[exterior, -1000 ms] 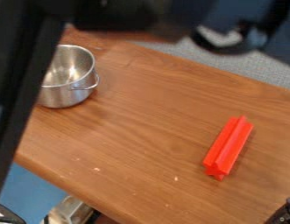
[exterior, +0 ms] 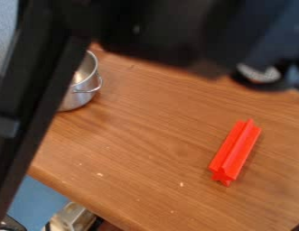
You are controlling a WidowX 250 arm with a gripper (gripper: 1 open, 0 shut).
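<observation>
A red ridged bar [exterior: 235,151] lies on the right part of the wooden table [exterior: 152,153]. At the left, a steel pot [exterior: 81,90] with a wire handle is partly hidden behind the black robot arm [exterior: 25,99]. The dark arm fills the top of the view, blurred. The gripper's fingertips cannot be made out, so its state is unclear.
The middle of the table is bare apart from small crumbs. Blue floor and some metal fittings show past the table's edge at the bottom left.
The arm has come lower across the top of the view and further right on the left side, now covering more of the pot and the table's back. The red bar is unmoved.
</observation>
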